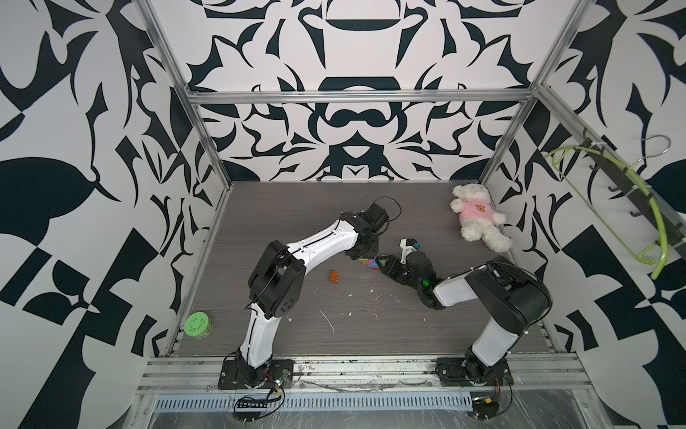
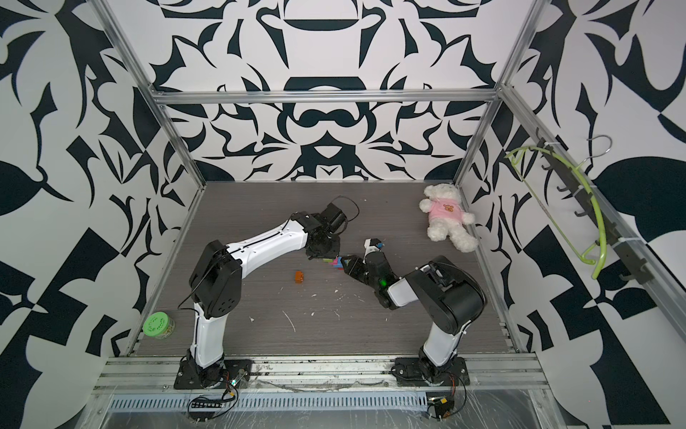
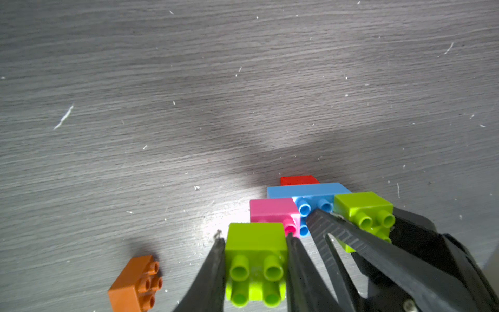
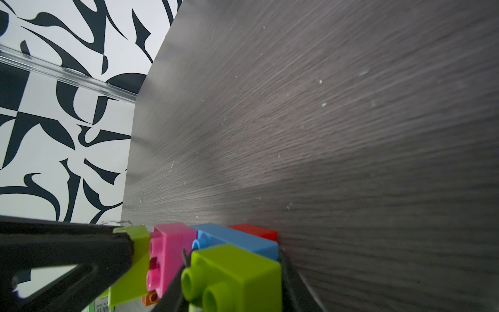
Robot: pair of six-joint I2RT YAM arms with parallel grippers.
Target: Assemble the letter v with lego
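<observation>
A lime green brick (image 3: 255,260), studs facing the camera, is clamped in my left gripper. Close beside it in the left wrist view is the stepped assembly of a pink brick (image 3: 273,209), a blue brick (image 3: 306,191), a red brick (image 3: 299,180) and a second green brick (image 3: 366,210). My right gripper is shut on that second green brick (image 4: 241,273). In the right wrist view the left gripper's green brick (image 4: 132,265) stands right by the pink brick's (image 4: 174,249) studs; whether they touch I cannot tell.
A loose orange brick (image 3: 134,283) lies on the table to the left of the assembly. A green-lidded jar (image 1: 198,324) is at the front left, a white teddy bear (image 1: 477,216) at the back right. Bare table surrounds the arms.
</observation>
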